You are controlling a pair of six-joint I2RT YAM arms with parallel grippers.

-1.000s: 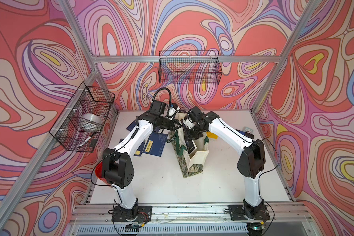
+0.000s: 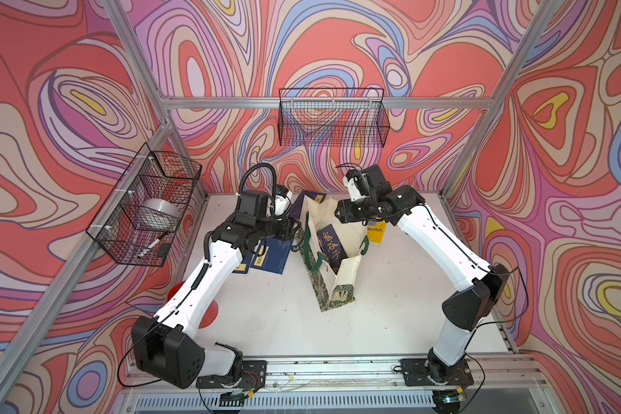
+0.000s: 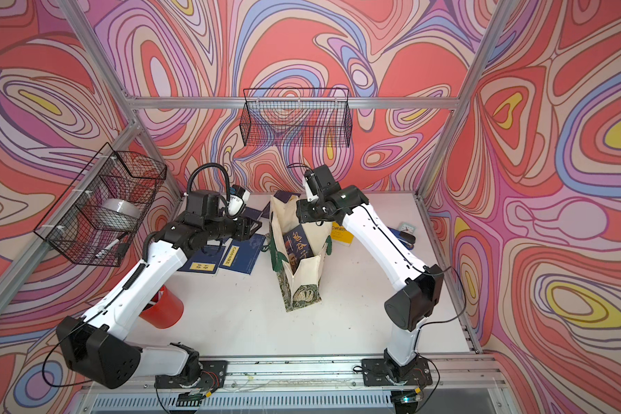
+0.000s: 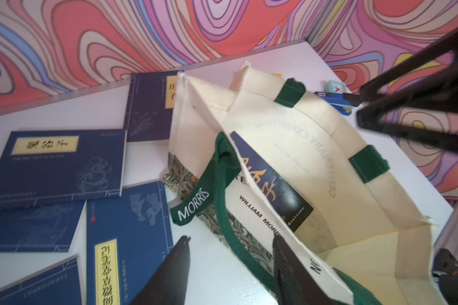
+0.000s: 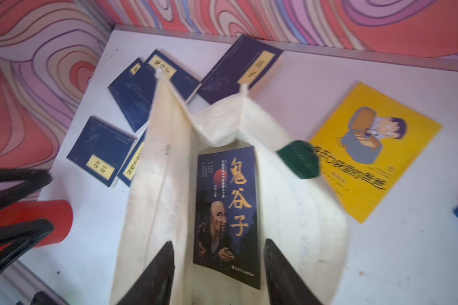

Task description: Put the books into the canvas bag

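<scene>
The canvas bag (image 2: 345,289) stands open mid-table, with a dark Guiguzi book (image 5: 226,213) lying inside it. Several navy books (image 4: 56,167) lie left of and behind the bag. A yellow book (image 5: 374,152) lies to its right, behind it. My left gripper hovers at the bag's left side, its fingers apart with nothing between them. My right gripper is raised above the bag opening, open and empty.
A red bucket (image 3: 165,310) sits at the front left. Small blue objects (image 3: 400,236) lie at the right. Wire baskets hang on the back and left frames. The front of the table is largely clear.
Both arms have drawn apart from over the bag: the left leftward, the right up and to the right. The book inside the bag is now more visible.
</scene>
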